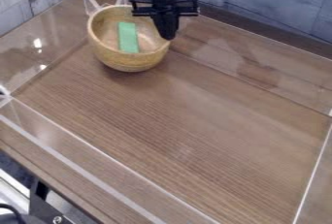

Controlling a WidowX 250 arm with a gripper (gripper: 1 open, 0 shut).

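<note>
A round tan bowl (pixel 150 58) sits in the upper left of the camera view with a green rectangular block (pixel 127 37) lying inside it. The black gripper (pixel 170 21) is at the bowl's upper right rim, shut, with its tips partly hidden at the rim; nothing clearly shows between its fingers.
The wooden tabletop (pixel 195 141) is largely bare to the right and in front. A wall edges the table at the back, and cables and dark fittings show at the lower left corner.
</note>
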